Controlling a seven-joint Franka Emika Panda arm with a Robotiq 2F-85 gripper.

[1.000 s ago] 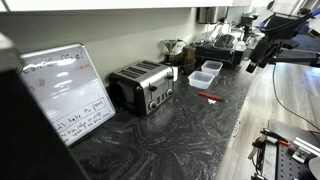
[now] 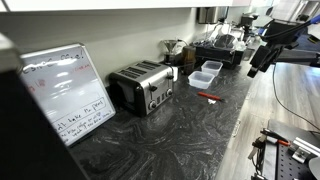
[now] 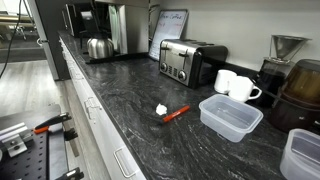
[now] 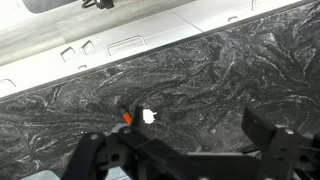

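With its dark fingers spread wide, my gripper is open and has nothing between its fingertips in the wrist view. It hangs above the dark marbled counter (image 4: 215, 85). A red, elongated object (image 3: 175, 114) lies on the counter. Right beside it is a small white, crumpled-looking piece (image 3: 161, 109). In the wrist view the white piece (image 4: 149, 116) and the orange-red end (image 4: 127, 117) appear nearer the left finger, below the gripper. Exterior view 1 has the gripper (image 2: 262, 68) at the upper right, apart from the red object (image 2: 209, 96).
Clear plastic containers (image 2: 200, 79) stand near the red object. A silver toaster (image 2: 142, 86) and a written whiteboard (image 2: 68, 92) stand along the wall. White mugs (image 3: 242, 88) and a coffee grinder (image 3: 282, 62) are at the back. The counter's middle is bare.
The arm at the upper right has shifted slightly, with its gripper still over that side. The objects on the counter have stayed put.
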